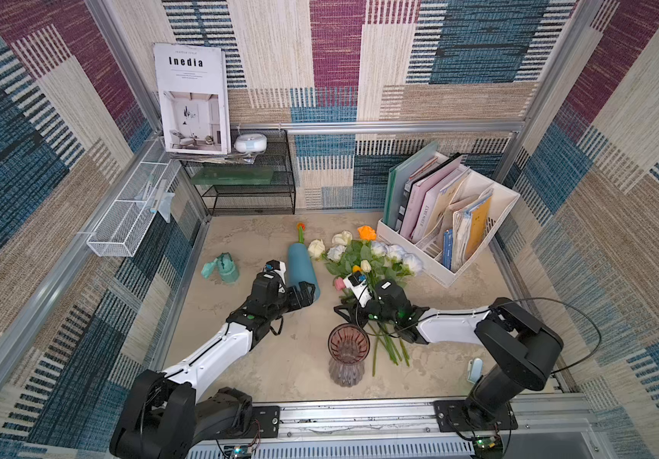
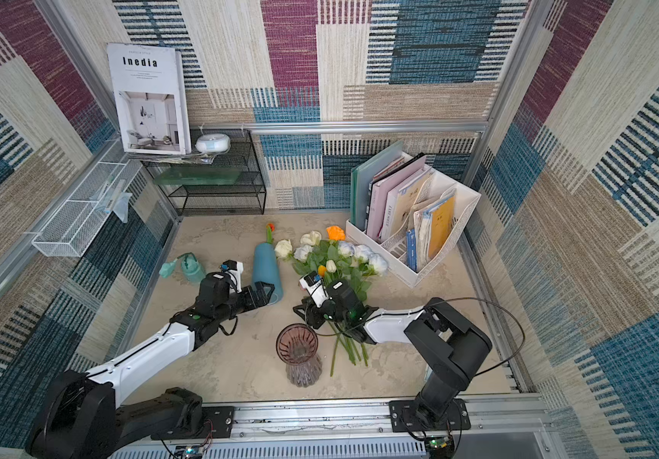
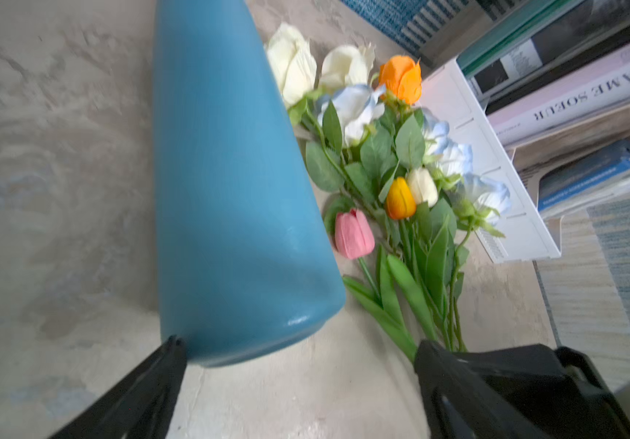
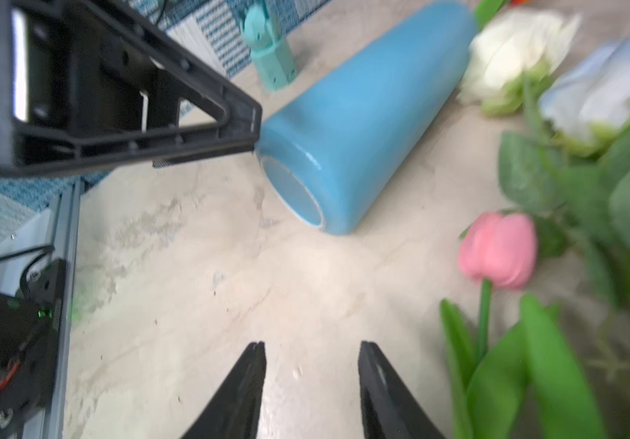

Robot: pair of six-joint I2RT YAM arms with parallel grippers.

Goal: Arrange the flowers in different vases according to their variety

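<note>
A blue vase (image 3: 242, 205) lies on its side at the table's middle, an orange-red flower at its mouth (image 1: 300, 228). My left gripper stands open at its base. To the right lies a pile of white and bluish roses (image 3: 355, 109), an orange rose (image 3: 400, 77), yellow and white tulips (image 3: 400, 196) and a pink tulip (image 3: 353, 234). My right gripper is part open over bare table beside the pink tulip, nothing between its fingers. A pinkish ribbed glass vase (image 1: 348, 352) stands upright at the front middle, with stems lying to its right.
A white file box with books (image 1: 448, 275) stands at the back right. A black wire rack (image 1: 292, 199) is at the back left, a white wire basket (image 1: 111, 241) on the left wall. A teal object (image 1: 226, 269) stands left. The front left table is clear.
</note>
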